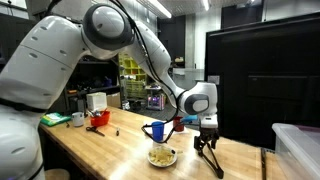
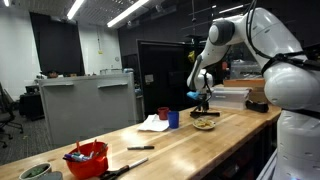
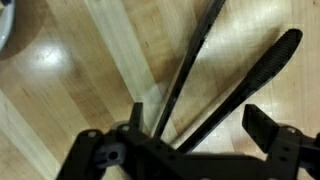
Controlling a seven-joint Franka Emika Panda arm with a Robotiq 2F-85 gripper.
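Note:
Black tongs lie on the wooden table, two long dark arms spread in a narrow V. In the wrist view my gripper is open above them, one finger to the left of the tongs and the other to the right. Both arms of the tongs run down into the space between the fingers, where the gripper body hides their lower ends. Exterior view 1 has the gripper pointing down over the tongs, at the right part of the table. Whether the fingers touch them cannot be told.
A plate of food, a blue cup and a red cup stand left of the gripper. A red basket sits at the table's other end. A translucent bin is at the right. Mid-table is mostly clear.

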